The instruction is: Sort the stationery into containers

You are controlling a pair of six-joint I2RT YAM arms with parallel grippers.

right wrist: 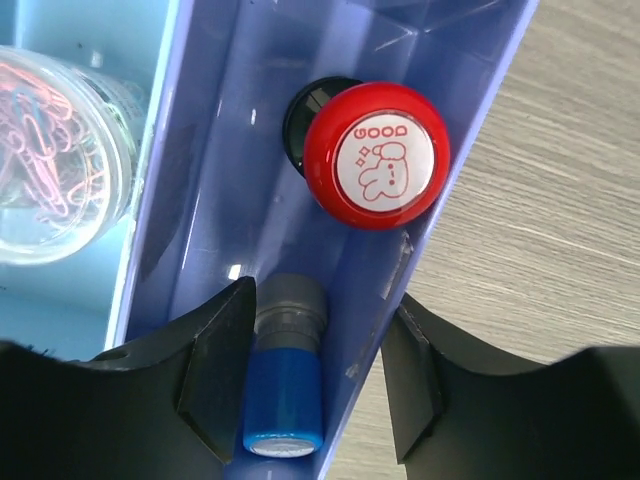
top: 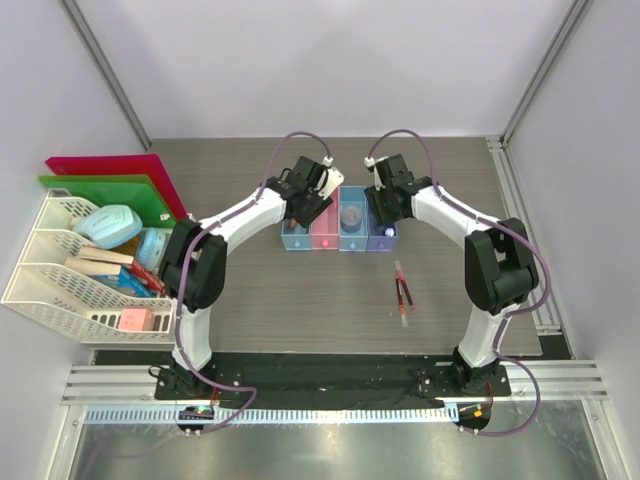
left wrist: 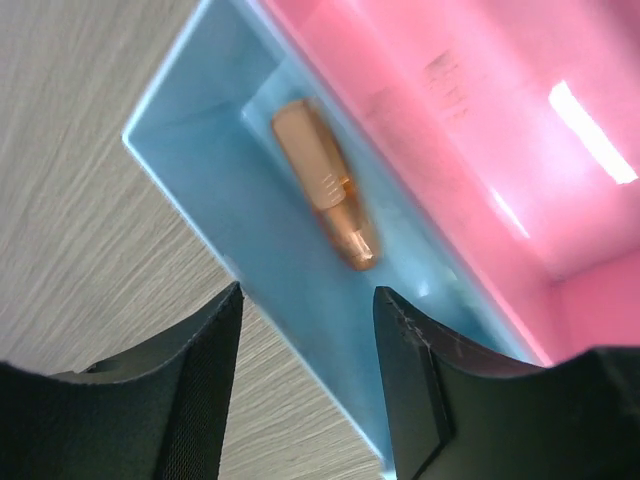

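Four boxes stand side by side: light blue [top: 297,242], pink [top: 325,241], blue [top: 352,241] and purple [top: 382,243]. My left gripper is open, its fingers on either side of the light blue box's outer wall. A brown, blurred, stubby object [left wrist: 325,185] lies inside that box. Open as well, my right gripper straddles the purple box's outer wall. That box holds a red-topped stamp [right wrist: 378,155] and a blue-and-grey cylinder [right wrist: 285,375]. Paper clips in a clear tub [right wrist: 60,155] occupy the blue box. Red and black pens [top: 402,285] lie on the table.
At the left is a white basket [top: 75,315] with kitchen items, beside red [top: 110,168] and green [top: 120,190] boards. Tabletop [top: 300,310] with a few pens on it stretches in front of the boxes.
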